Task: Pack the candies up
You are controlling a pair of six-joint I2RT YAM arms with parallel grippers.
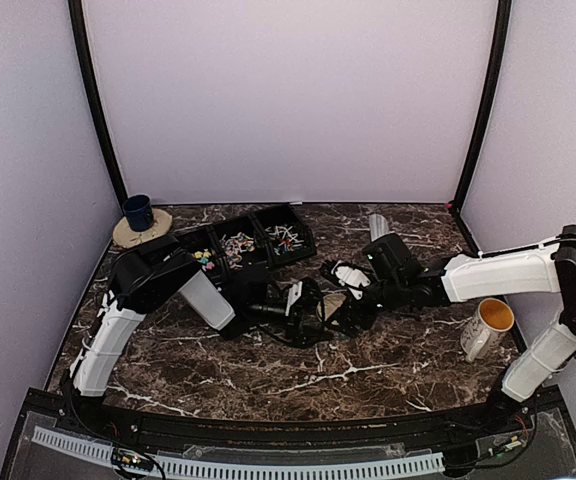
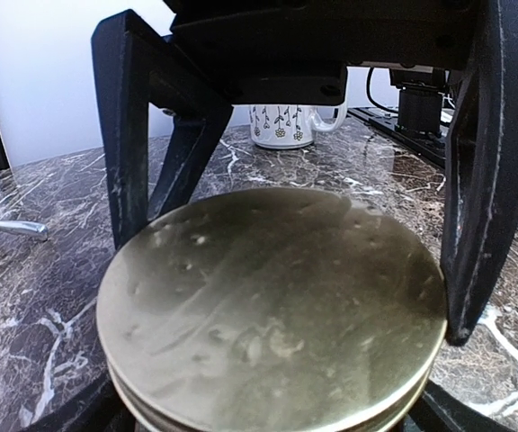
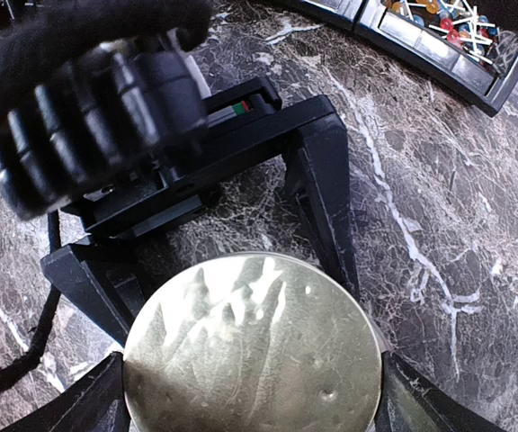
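Note:
A jar with a round, gold-coloured lid is held above the middle of the table, mostly covered by both grippers in the top view. From the left, my left gripper reaches round it, fingers open wide. My right gripper is open too, its fingers on either side of the lid. In the right wrist view the lid fills the space between the right fingers. Whether any finger presses on the jar, I cannot tell. Sorted candies lie in a black compartment tray behind the left arm.
A blue cup sits on a round wooden coaster at the back left. Towards the right edge is a white mug. A metal scoop lies on the table. The table's front part is clear.

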